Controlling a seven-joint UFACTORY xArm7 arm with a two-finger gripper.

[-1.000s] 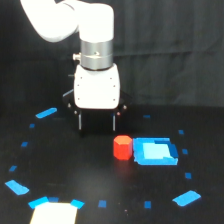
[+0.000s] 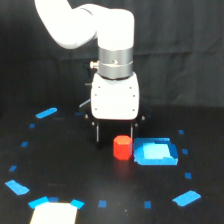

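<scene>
The white robot arm comes down from the top centre, its gripper (image 2: 115, 132) hanging with two thin dark fingers apart, just above and around a red block (image 2: 123, 148). Whether the fingers touch the block cannot be told. To the block's right sits a blue tray (image 2: 169, 148) with a pale interior.
The dark table (image 2: 100, 185) carries scattered blue tape marks. A pale cream object (image 2: 52, 214) lies at the front left edge. The front middle and right are largely clear.
The arm and gripper have moved right and down, from left of the red block to over it. The block and tray appear unmoved.
</scene>
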